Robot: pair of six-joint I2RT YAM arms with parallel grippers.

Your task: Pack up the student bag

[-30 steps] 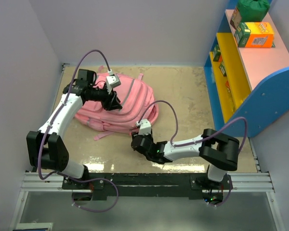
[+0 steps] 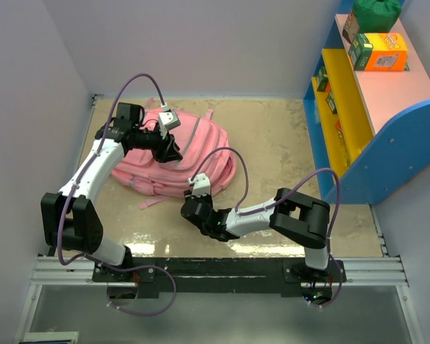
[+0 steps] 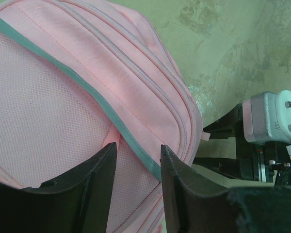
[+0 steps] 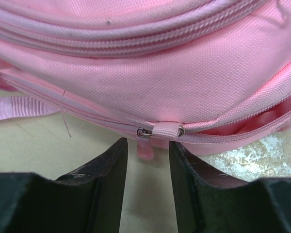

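Note:
A pink backpack (image 2: 193, 147) lies flat on the table, its long zipper edge facing the front. Over its top hangs my left gripper (image 2: 173, 152), part open; in the left wrist view its fingers (image 3: 103, 174) stand apart above the bag's front, and no cloth is seen gripped. At the bag's front edge is my right gripper, also part open. A zipper pull (image 4: 145, 147) with a pink tab hangs between and just beyond its fingertips, which are not closed on it. The zipper gapes a little to the right of the pull in the right wrist view.
At the right stands a blue and yellow shelf (image 2: 344, 93) with a pink top. An orange and green box (image 2: 379, 51) and a green bag (image 2: 375, 14) sit on it. A strap (image 2: 154, 202) trails from the backpack. Bare table (image 2: 272, 143) lies between bag and shelf.
My right arm has moved left along the bag's front edge. The left arm and the backpack look unmoved.

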